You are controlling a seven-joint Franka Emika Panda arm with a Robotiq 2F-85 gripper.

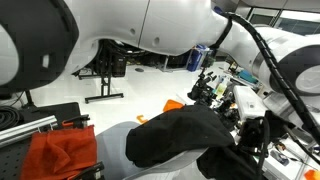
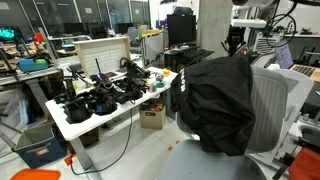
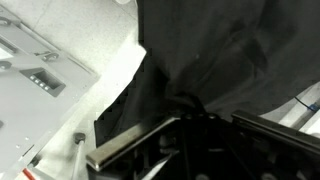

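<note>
A large black cloth lies draped over the back of a light grey chair, its folds hanging down the front in exterior view 2. My gripper is low at the cloth's right end in exterior view 1. The wrist view has black fabric filling much of the frame, with folds drawn together at my gripper. Its fingers are shut on the cloth, though the exact pinch is hard to make out in the dark fabric.
An orange-red cloth rests on a dark perforated board at the lower left. Behind the chair, a white table carries several black devices. A blue bin stands on the floor, and a cardboard box is under the table.
</note>
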